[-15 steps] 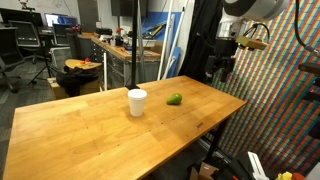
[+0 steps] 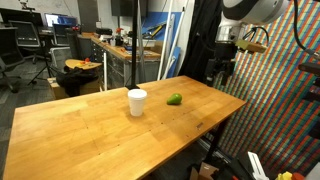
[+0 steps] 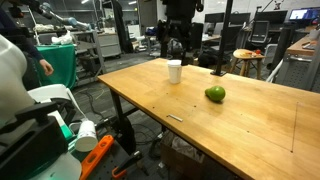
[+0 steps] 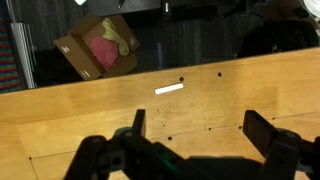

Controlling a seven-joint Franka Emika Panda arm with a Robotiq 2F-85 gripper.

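Observation:
A white cup (image 2: 136, 102) stands upright on the wooden table (image 2: 80, 130). Apart from it lies a green rounded item (image 2: 174, 99), perhaps a fruit or vegetable; exterior view 2 shows both the cup (image 3: 175, 71) and the green item (image 3: 215, 94). A short white stick (image 4: 169, 88) rests near the table's edge in the wrist view, also seen in exterior view 2. High above the table, my gripper has its fingers wide apart with nothing between them. Neither cup nor green item is in the wrist view.
Beyond the table edge, an open cardboard box (image 4: 97, 48) with reddish and yellowish contents sits on the floor. A dark pole (image 2: 135, 45) rises behind the table. Much of the tabletop is bare.

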